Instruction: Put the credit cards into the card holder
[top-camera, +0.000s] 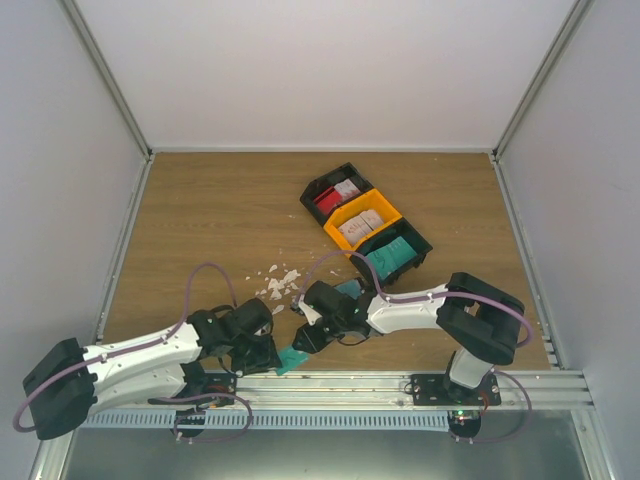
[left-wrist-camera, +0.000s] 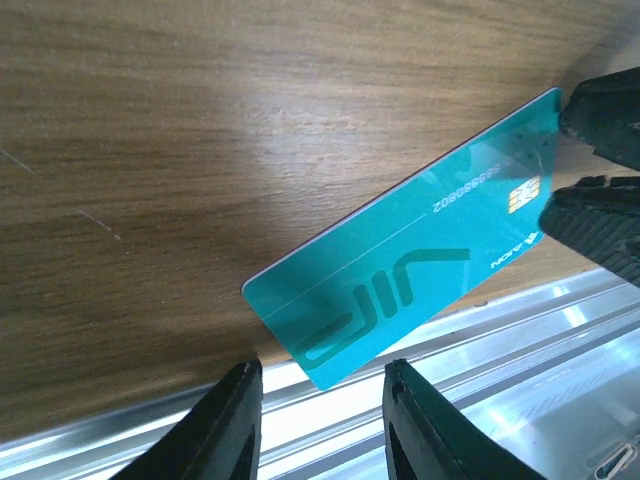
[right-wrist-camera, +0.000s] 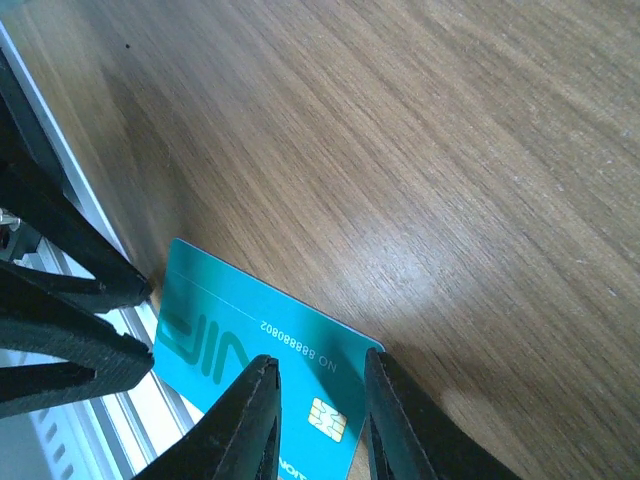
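Observation:
A teal card (top-camera: 292, 360) lies at the table's front edge, one corner over the metal rail. In the left wrist view, this card (left-wrist-camera: 400, 265) has its logo end near my left gripper and its chip end by my right gripper's fingers (left-wrist-camera: 602, 118). The right wrist view shows the card (right-wrist-camera: 250, 330) with my right gripper at the chip end and the left fingers (right-wrist-camera: 75, 345) at the other. Both pairs of fingertips stand part-way apart; whether either pair pinches the card I cannot tell. No card holder can be clearly made out.
Three joined bins stand behind: a black one (top-camera: 312, 188), a yellow one (top-camera: 392, 212) and another black one (top-camera: 424, 248), each with contents. White scraps (top-camera: 285, 283) lie behind the grippers. A bluish item (top-camera: 350, 288) is partly hidden by my right arm. The table's left side is clear.

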